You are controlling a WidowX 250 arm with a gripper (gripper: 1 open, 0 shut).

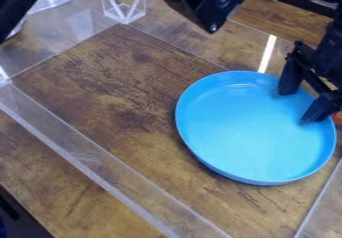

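Note:
A round light-blue tray (247,128) lies on the wooden floor at the middle right. My black gripper (299,95) comes in from the right edge, its two fingers low at the tray's back right rim and apart, one toward the back and one nearer the front. A small red-orange object, mostly hidden, shows at the right edge behind the gripper; whether anything sits between the fingers I cannot tell.
Clear plastic walls (94,167) run along the left, and a clear bracket (123,9) stands at the back. A dark arm part crosses the top. The wood left of the tray (107,92) is bare.

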